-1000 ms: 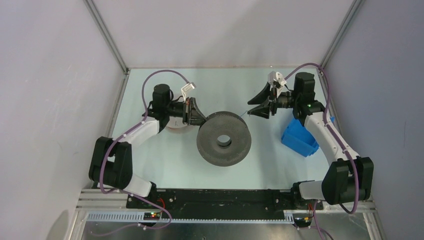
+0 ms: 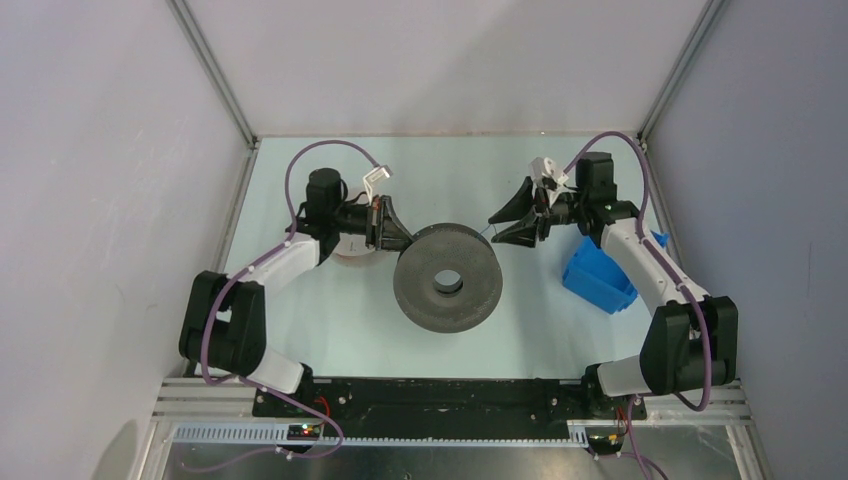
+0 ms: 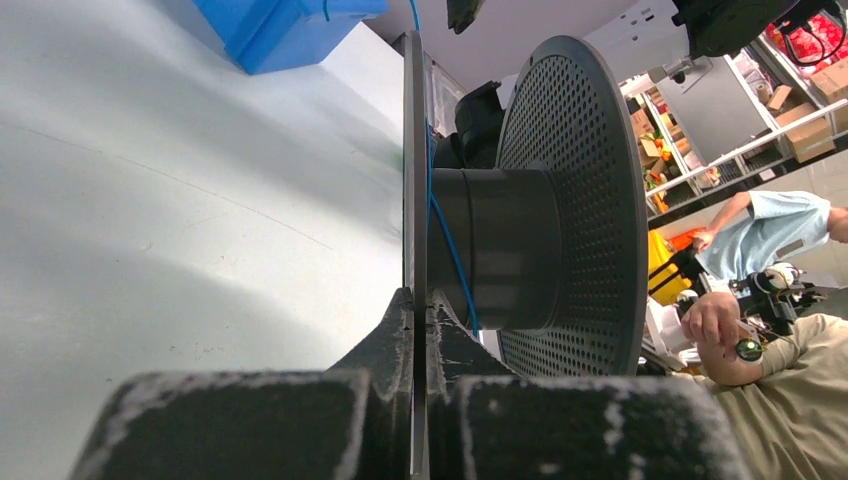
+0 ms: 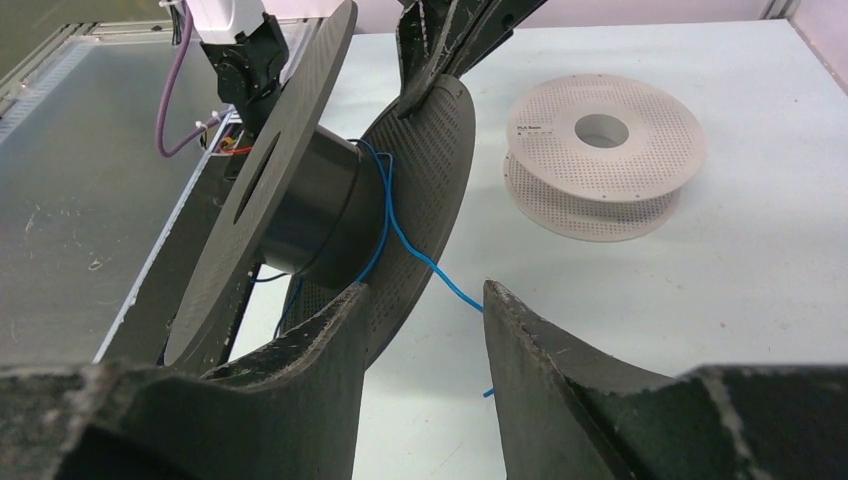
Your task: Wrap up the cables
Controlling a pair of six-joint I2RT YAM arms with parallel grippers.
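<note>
A dark grey spool [image 2: 420, 300] is held roughly flat by my left gripper [image 2: 405, 240], which is shut on the thin rim of one flange in the left wrist view. Blue cable lies round the spool's hub, and in the right wrist view a loose length [image 4: 445, 276] hangs out from it. My right gripper is open beside the spool's right side, its fingers either side of where the cable hangs; I cannot tell whether the cable touches them.
A pale empty spool [image 4: 605, 170] lies flat behind my left arm. A blue bin [image 2: 595, 285] stands at the right. The back middle of the white table [image 2: 460, 170] is clear. People stand beyond, in the left wrist view.
My right gripper has moved a little downward in the top view, toward the front of the table. The left gripper and the spool have not visibly moved.
</note>
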